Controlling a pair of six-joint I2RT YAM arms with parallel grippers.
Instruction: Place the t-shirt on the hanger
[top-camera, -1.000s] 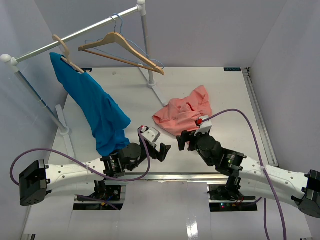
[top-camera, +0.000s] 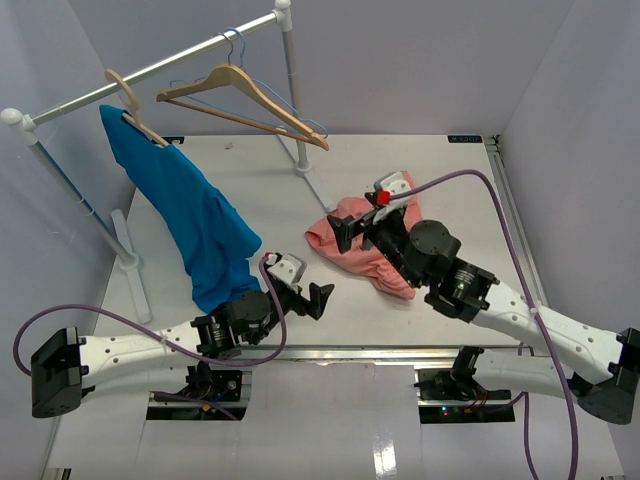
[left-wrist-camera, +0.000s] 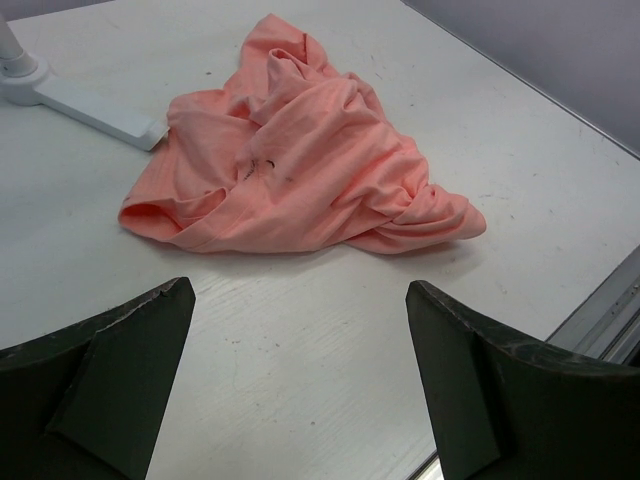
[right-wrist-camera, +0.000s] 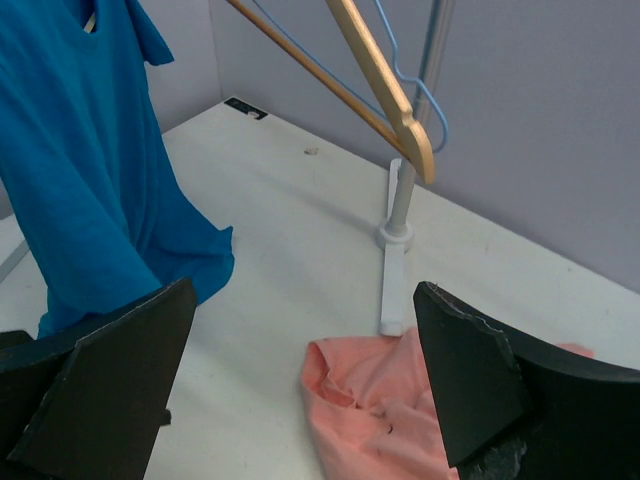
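Observation:
A pink T-shirt (left-wrist-camera: 290, 170) lies crumpled on the white table, partly behind my right arm in the top view. A wooden hanger (top-camera: 230, 80) hangs on the rail, its end (right-wrist-camera: 415, 150) high in the right wrist view. My left gripper (top-camera: 300, 298) is open low at the front centre, short of the pink shirt. My right gripper (top-camera: 355, 225) is open and raised over the pink shirt, below and right of the hanger's end, with nothing between its fingers.
A blue garment (top-camera: 190, 220) hangs on another wooden hanger at the left, trailing onto the table. A blue hanger (right-wrist-camera: 440, 130) hangs beside the middle one. The rack's white foot (left-wrist-camera: 95, 110) lies by the pink shirt. The front centre table is mostly clear.
My right gripper has risen and moved toward the back, nearer the hanger's end. My left gripper has shifted slightly left. The shirts and hangers look unchanged.

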